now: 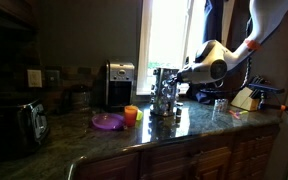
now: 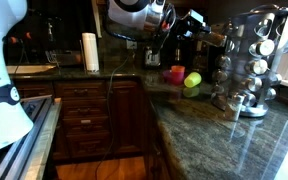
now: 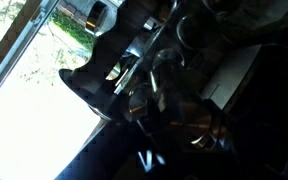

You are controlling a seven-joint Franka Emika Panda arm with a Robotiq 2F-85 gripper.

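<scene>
A silver, tiered spice rack (image 1: 165,92) stands on the counter by the window. In exterior view 2 the rack (image 2: 250,62) holds several small jars with shiny lids. My gripper (image 1: 176,78) is at the rack's upper part, reaching in from the right in exterior view 1. Its fingers appear shut on a glass jar (image 3: 189,125), which shows dimly in the wrist view. That view is very dark, so the fingertips and the jar's contents are hard to make out. More of the rack's jars (image 3: 194,32) line the top of the wrist view.
On the counter are a purple plate (image 1: 108,122), an orange cup (image 1: 130,115) and a yellow-green cup (image 2: 192,79). One loose jar (image 2: 234,106) stands in front of the rack. A knife block (image 1: 246,99) is at the right. The near counter (image 2: 199,140) is clear.
</scene>
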